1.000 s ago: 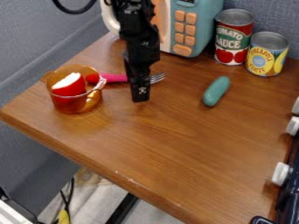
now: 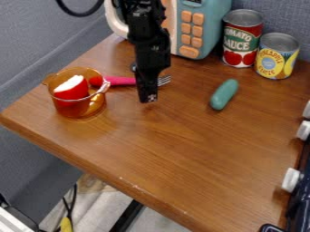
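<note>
My black gripper [image 2: 148, 95] hangs over the wooden table at upper middle, just right of an amber pot [image 2: 80, 106] holding a red and white object [image 2: 72, 89]. A pink-handled fork [image 2: 121, 81] lies behind the gripper, its metal tines partly showing to the right. Whether the fingers are open or shut, and whether anything is between them, is too small and dark to tell. A teal cylindrical object [image 2: 224, 94] lies on the table to the right.
A tomato can [image 2: 241, 41] and a yellow can [image 2: 275, 60] stand at the back right, beside a toy microwave [image 2: 194, 27]. A dark stove-like unit [image 2: 295, 204] borders the right. The table's [image 2: 182, 163] middle and front are clear.
My gripper has risen very slightly over the last second. The objects on the table look unmoved.
</note>
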